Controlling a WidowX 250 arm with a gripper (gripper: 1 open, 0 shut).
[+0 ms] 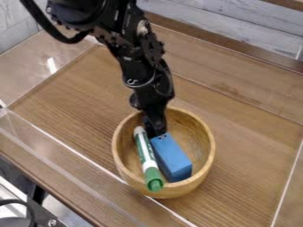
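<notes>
The black gripper (151, 117) reaches down from the top left into the back of a round wooden bowl (199, 142), over the upper ends of what lies in it. Inside the bowl are a blue block (173, 156) on the right and a white marker with a green cap (147, 156) on the left, lying side by side. The fingertips are dark and overlap one another, so whether they hold anything cannot be told.
A wooden table (71, 97) surrounds the bowl, with free room left and right. A pale plank wall stands at the back. Cables and a metal fixture lie at the lower left corner.
</notes>
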